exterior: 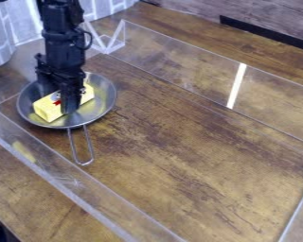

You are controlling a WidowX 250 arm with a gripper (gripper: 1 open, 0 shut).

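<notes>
A metal pan (98,112) with a long wire handle pointing toward the front sits on the wooden table at the left. In it lies a pale yellow block (50,109) with a small red and white mark. My black gripper (67,97) reaches down from the top onto the block and hides part of it. The fingers look closed on it, though their tips are hard to make out.
Clear plastic barriers run along the back right and the front left of the wooden table. The middle and right of the table are bare. A pale, shiny object (5,28) stands at the far left back.
</notes>
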